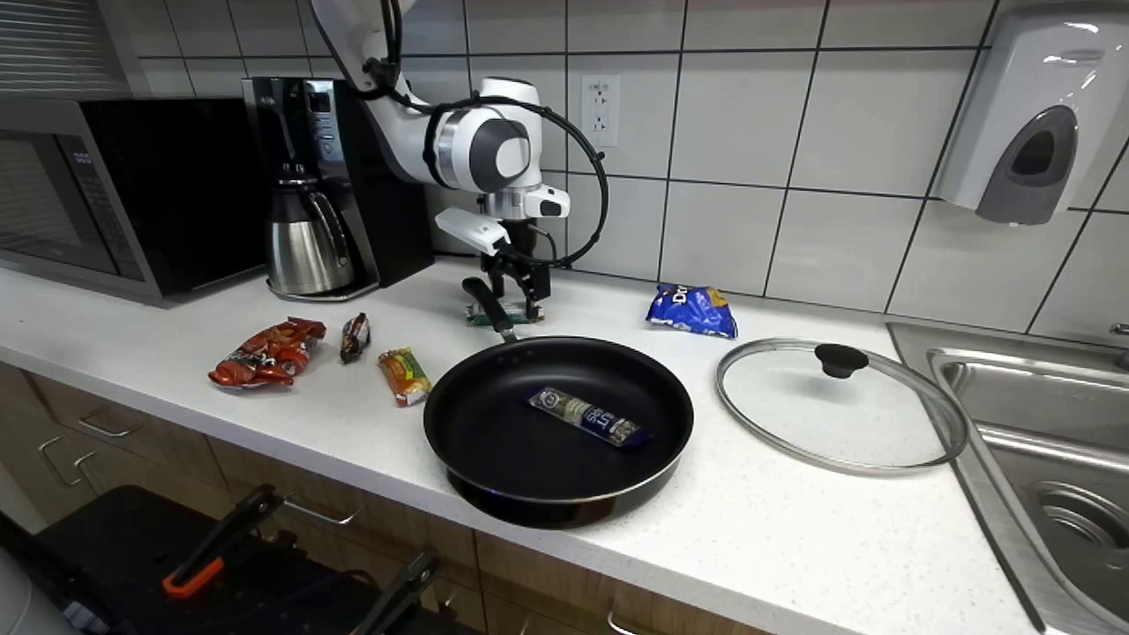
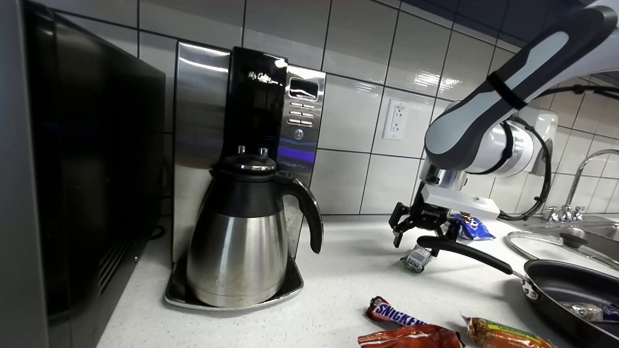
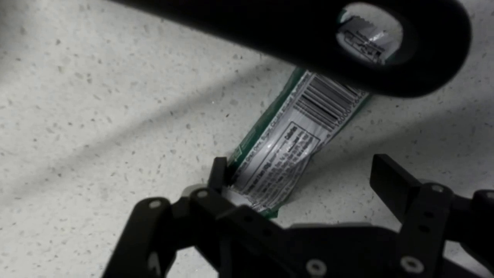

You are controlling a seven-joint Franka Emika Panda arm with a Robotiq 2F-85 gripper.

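Note:
A green and silver wrapped bar (image 3: 287, 148) lies on the counter, its barcode side up; the pan's black handle (image 3: 296, 41) crosses over its far end in the wrist view. My gripper is open and pointing down, one finger by the bar's near left edge and the other well to the right across bare counter. In exterior view 2 the gripper (image 2: 420, 238) stands close over the bar (image 2: 416, 259), behind the pan handle (image 2: 464, 252). The black pan (image 1: 476, 397) holds another bar, in a dark blue and clear wrapper (image 1: 587, 416).
Left of the pan lie an orange-yellow packet (image 1: 403, 376), a small Snickers (image 1: 355, 338) and a red bag (image 1: 270, 354). A blue bag (image 1: 693, 310) and a glass lid (image 1: 841, 407) are to the right, before the sink (image 1: 1016, 423). The coffee maker (image 1: 360, 190) stands at the back left.

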